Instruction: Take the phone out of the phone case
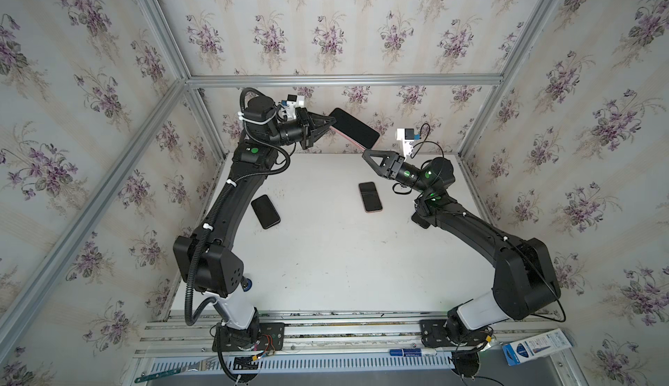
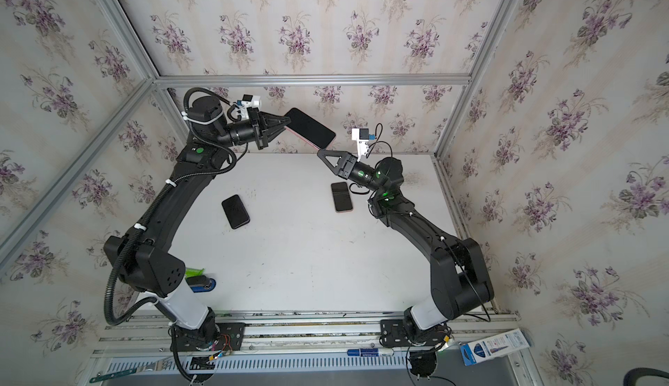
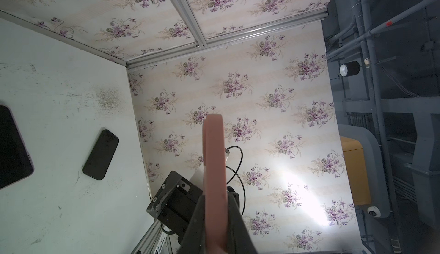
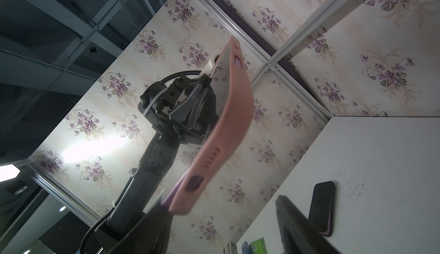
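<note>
A black-screened phone in a pink case hangs tilted in the air between the arms. My left gripper is shut on its upper left end. My right gripper stands at the phone's lower right end, its fingers apart; in the right wrist view its fingertips are blurred on either side below the case's near end. Whether they touch it I cannot tell.
Other phones lie on the white table: one at the left, one at the back middle, another partly behind the right arm. The table's middle is clear; small items sit at the front left.
</note>
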